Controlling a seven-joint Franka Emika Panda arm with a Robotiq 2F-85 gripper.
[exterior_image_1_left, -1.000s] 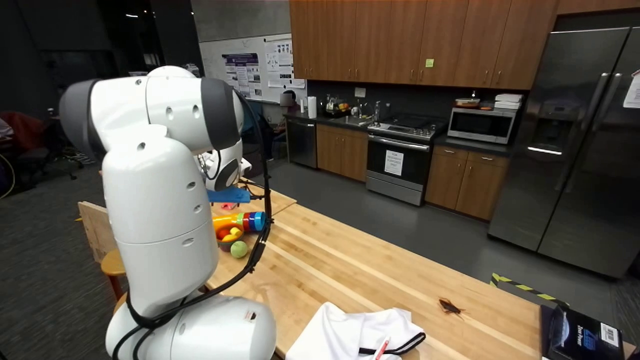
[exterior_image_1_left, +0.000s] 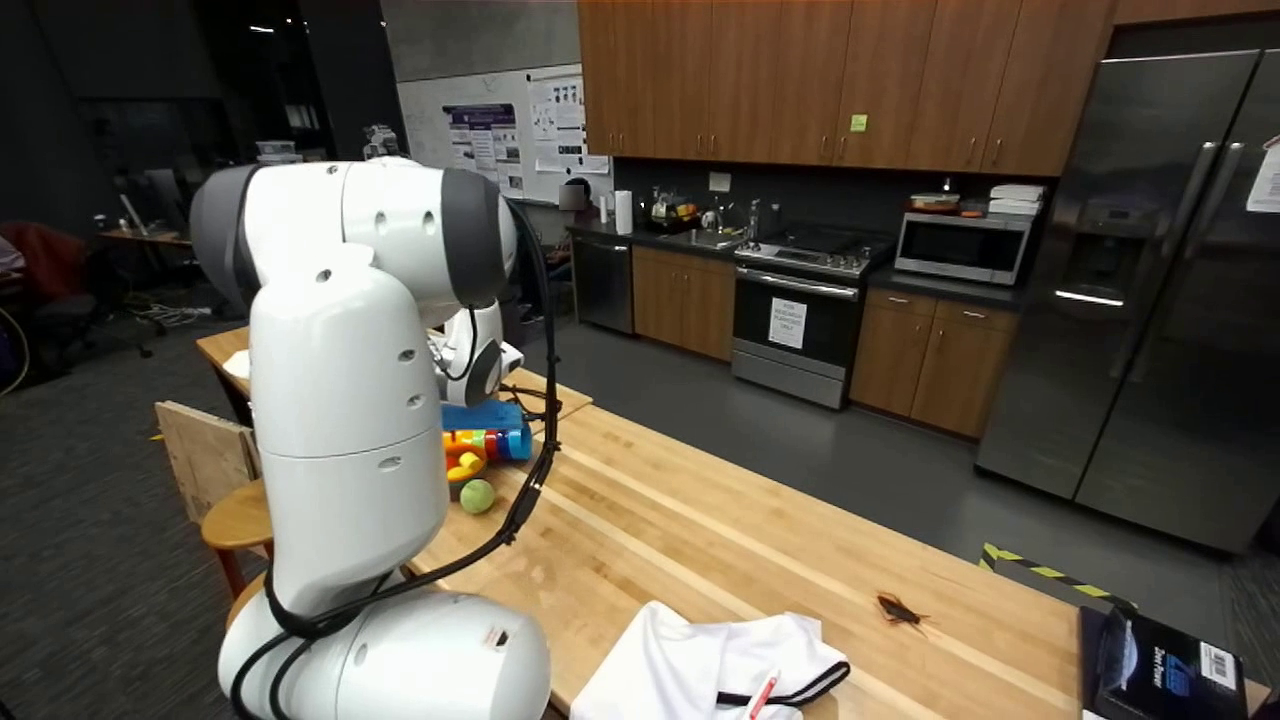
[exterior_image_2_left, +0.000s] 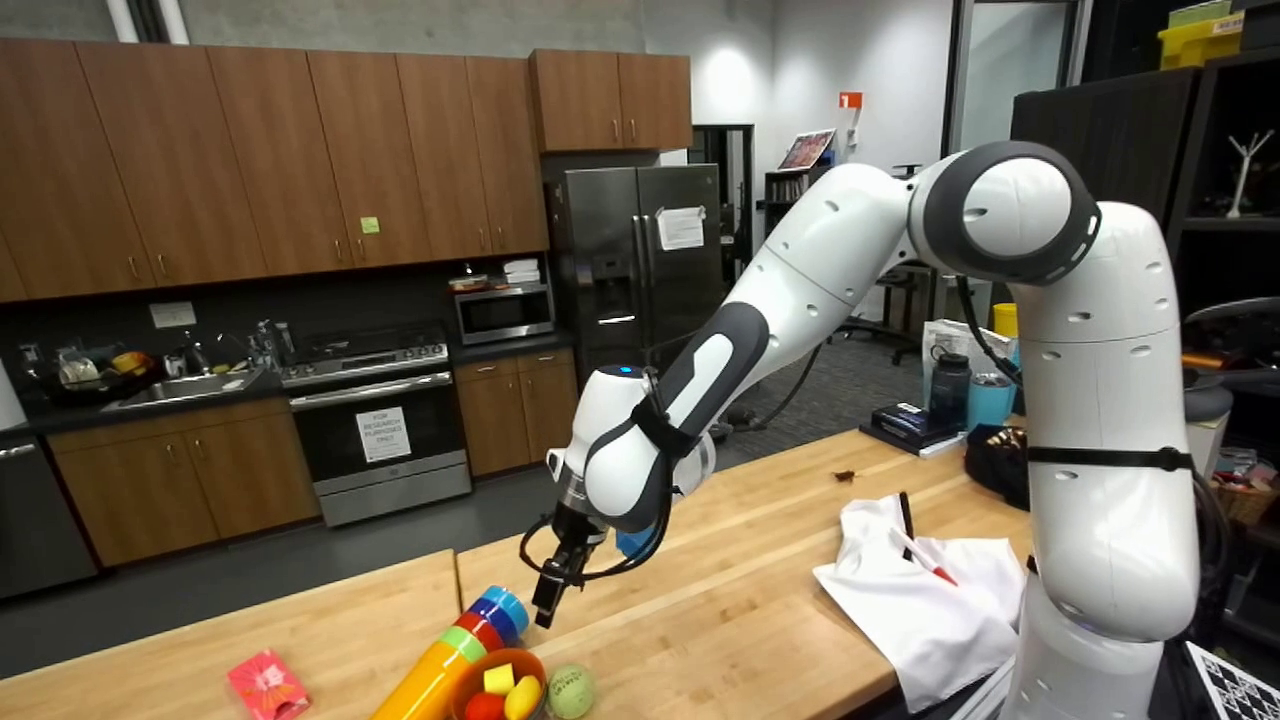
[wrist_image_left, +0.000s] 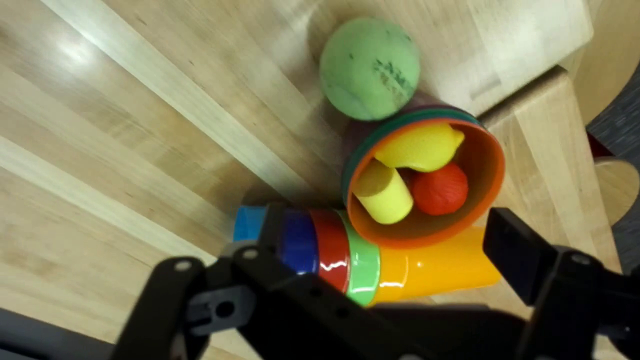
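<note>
In the wrist view, my gripper is open, with nothing held between its black fingers. Beyond them lies a sideways row of nested coloured cups (wrist_image_left: 331, 246), partly covered by the left finger. Beside the cups, an orange bowl (wrist_image_left: 489, 157) contains a yellow lemon (wrist_image_left: 427, 147), a pale yellow cylinder (wrist_image_left: 387, 201) and a red round piece (wrist_image_left: 441, 189). A green ball (wrist_image_left: 370, 69) rests against the bowl's outer side. From exterior view 2, the gripper (exterior_image_2_left: 548, 604) points down close to the blue end of the cups (exterior_image_2_left: 434, 672).
A pink packet (exterior_image_2_left: 269, 685) lies left of the cups. Farther along the table are a white cloth (exterior_image_2_left: 912, 600) with a red-tipped pen, a dark insect-like item (exterior_image_2_left: 845, 476) and a black box (exterior_image_2_left: 908, 422). Bare wood separates the bowl from the cloth.
In exterior view 1 the arm has shifted right and its hand has come lower, together with the blue part beneath it. The cups, bowl and ball look unmoved.
</note>
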